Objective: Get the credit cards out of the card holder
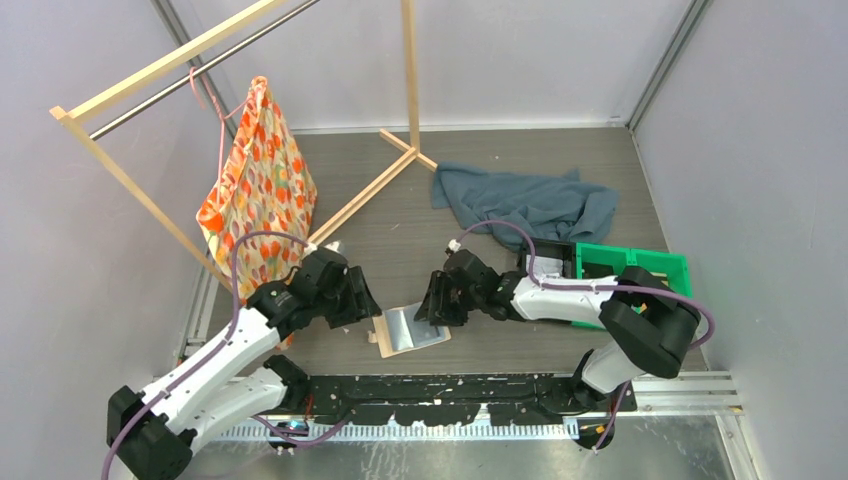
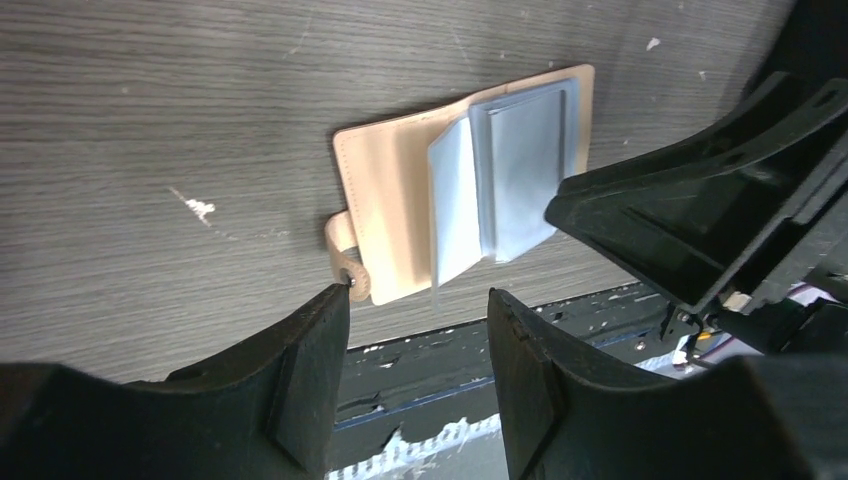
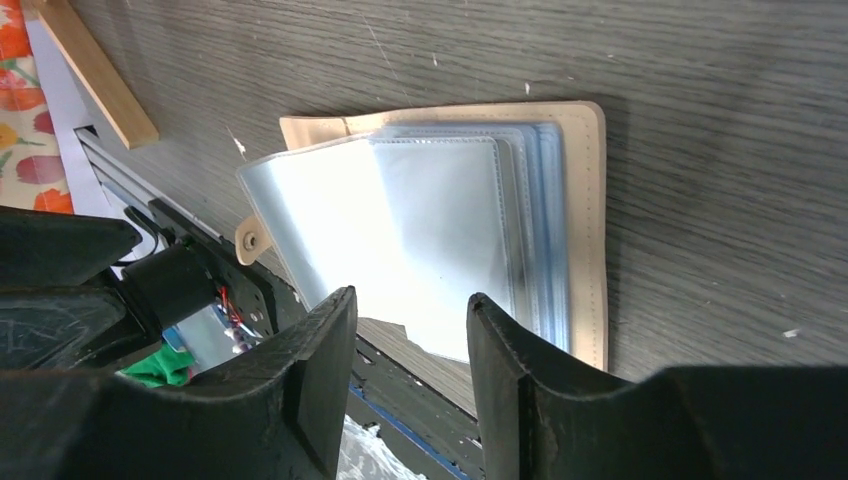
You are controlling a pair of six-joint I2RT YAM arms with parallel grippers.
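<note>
The beige card holder [image 1: 385,338] lies open on the dark floor board, clear plastic sleeves fanned over it. In the left wrist view its backing [image 2: 390,200] and strap show; in the right wrist view the white sleeves [image 3: 430,240] fill the centre. My left gripper is open with nothing between its fingers, off to the holder's left and above it. My right gripper is part open above the holder's right part, its fingertips over the sleeves, holding nothing that shows.
A floral bag [image 1: 258,190] hangs from a wooden rack at left. A blue-grey cloth [image 1: 525,200] lies at back; green bins [image 1: 675,270] stand at right, beside a black box. Bare floor lies behind the holder.
</note>
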